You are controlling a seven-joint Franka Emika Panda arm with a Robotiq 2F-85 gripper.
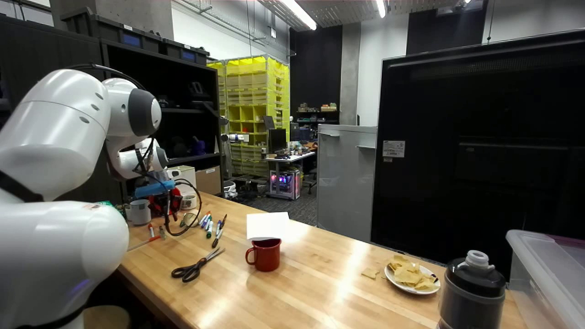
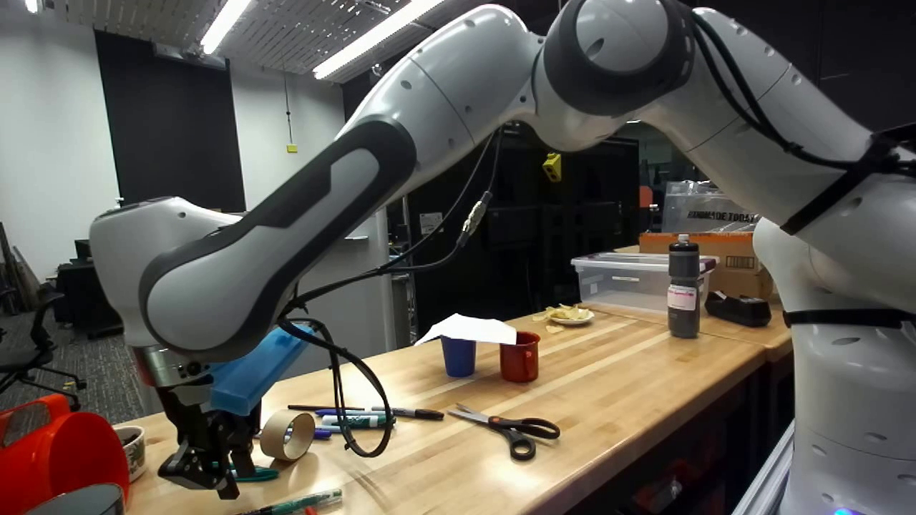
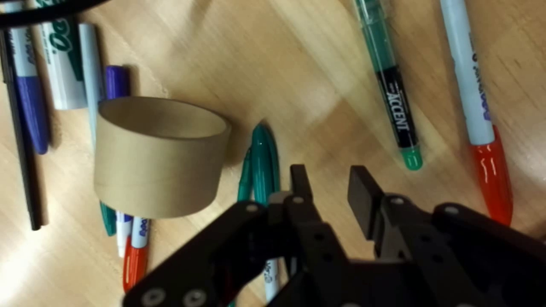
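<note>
My gripper points down over the table at the pens, its fingers parted and only bare wood showing between the tips. Close to the left finger, partly covered by it, lie teal-capped pens [image 3: 262, 163]. A cardboard tape roll [image 3: 161, 169] stands left of them. To the right are a green Accent highlighter [image 3: 394, 97] and a red-capped marker [image 3: 473, 97]. In exterior view 2 the gripper [image 2: 202, 485] hangs low beside the tape roll [image 2: 288, 435]. Whether the fingertips touch the table cannot be made out.
Several markers [image 2: 365, 420] and scissors [image 2: 507, 425] lie nearby. A red pitcher [image 2: 73, 455] stands close to the gripper. Paper [image 2: 472, 327] rests over a blue cup [image 2: 459, 356] and a red mug [image 2: 519, 359]. Farther along are a chip plate [image 1: 412, 285] and bottle [image 1: 472, 293]. Mid-table is clear.
</note>
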